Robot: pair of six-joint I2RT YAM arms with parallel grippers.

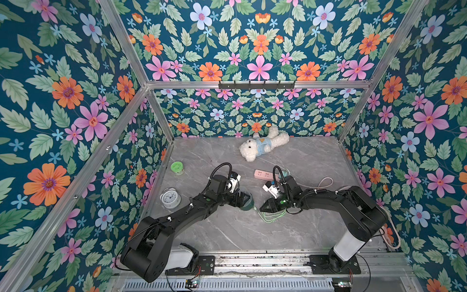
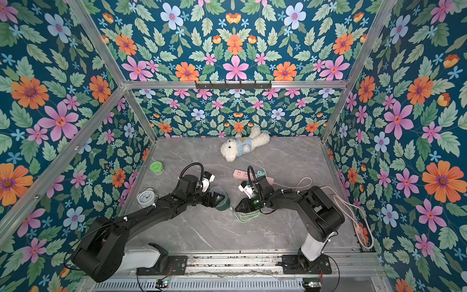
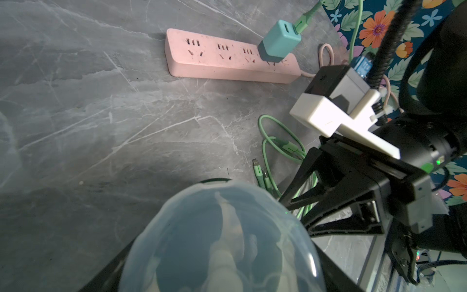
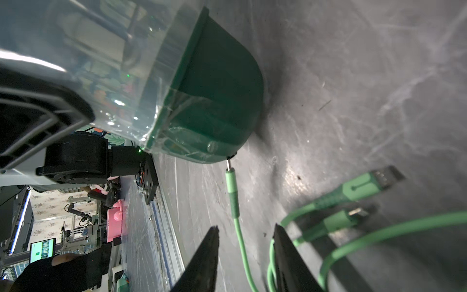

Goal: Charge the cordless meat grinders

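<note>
The meat grinder, a dark green base with clear top, is held between my left gripper's fingers; its clear top [image 3: 221, 243] hides most of them in the left wrist view. A green cable's plug [image 4: 232, 189] meets the lower side of the base. My right gripper stands open above the loose green cable, below that plug, with nothing between its fingers. Two other green connectors [image 4: 360, 187] lie on the table to the right. A teal charger [image 3: 279, 39] is plugged into the pink power strip [image 3: 214, 60].
A white teddy bear [image 1: 262, 146] lies at the back. A green round object [image 1: 177, 167] and a clock [image 1: 170, 198] are on the left. Loose pink cable [image 2: 350, 214] runs along the right. The front left of the table is clear.
</note>
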